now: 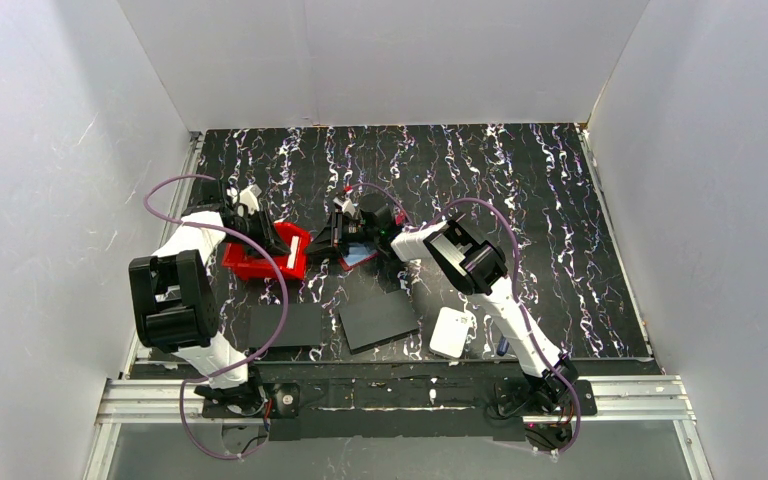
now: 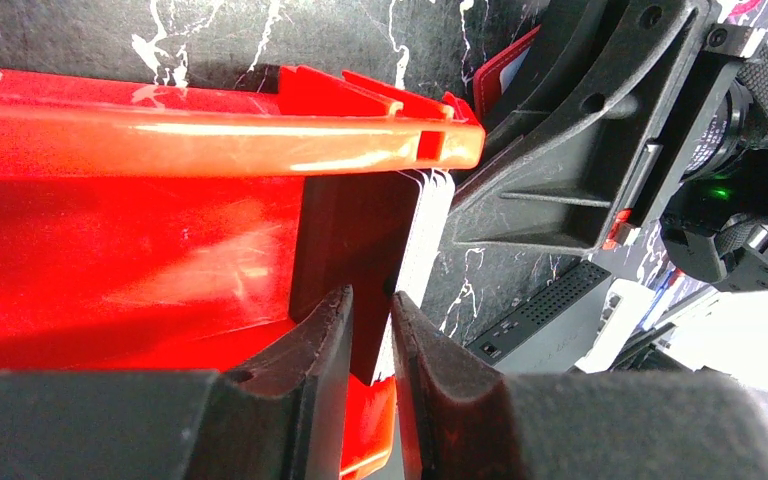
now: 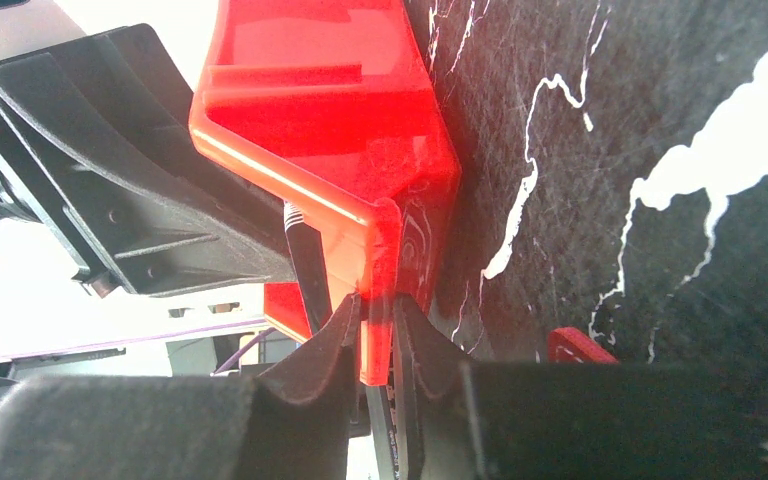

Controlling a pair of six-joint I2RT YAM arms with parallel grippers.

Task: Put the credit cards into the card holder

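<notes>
The red card holder (image 1: 295, 262) lies at the left of the black table. A stack of cards (image 2: 422, 225), dark-faced with pale edges, stands inside its end. My left gripper is over the holder with its fingertips at the stack; whether it grips the cards cannot be told. My right gripper has its fingertips at the upright corner of the holder's red wall, closed around it as far as the right wrist view shows.
Behind my right gripper lies another red-edged object (image 3: 578, 345), mostly hidden. Two dark plates (image 1: 378, 320) and a white object (image 1: 450, 332) lie along the front. The back and right of the table are clear.
</notes>
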